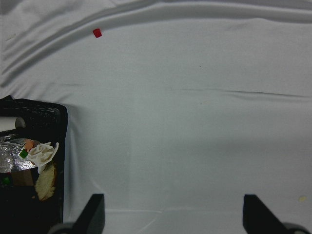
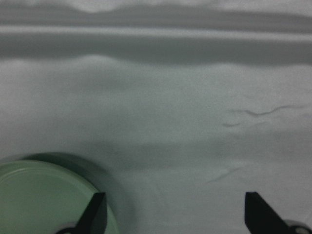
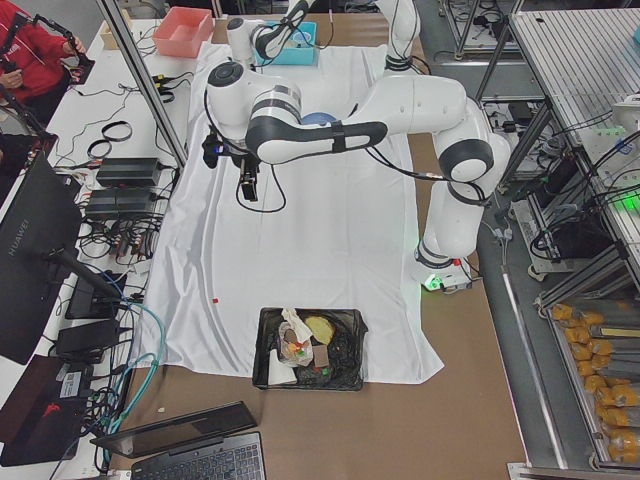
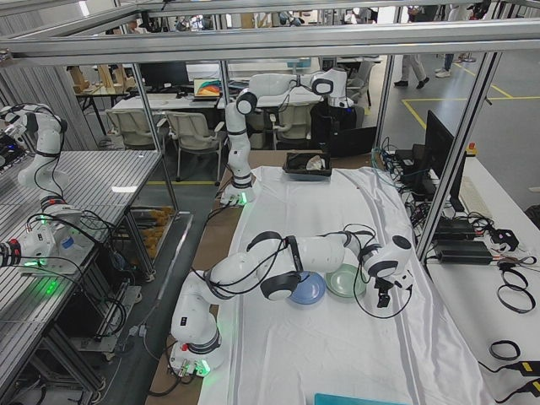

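Note:
My left gripper is open and empty, high over the white cloth. A black tray (image 1: pixel 58 122) in the left wrist view holds crumpled tissue (image 1: pixel 41 155), foil (image 1: pixel 9 156), bread (image 1: pixel 46 180) and small scraps. A red piece (image 1: pixel 97 32) lies loose on the cloth. My right gripper is open with nothing between its fingers, above cloth beside a green plate (image 2: pixel 44 195). A blue plate (image 4: pixel 308 291) lies next to the green one in the camera right view.
A blue bin (image 3: pixel 285 55) and a pink bin (image 3: pixel 182 30) are at the back in the camera left view. A laptop (image 3: pixel 200 460) lies beyond the tray. Much of the cloth's middle is clear. Monitors and cables line the side desk.

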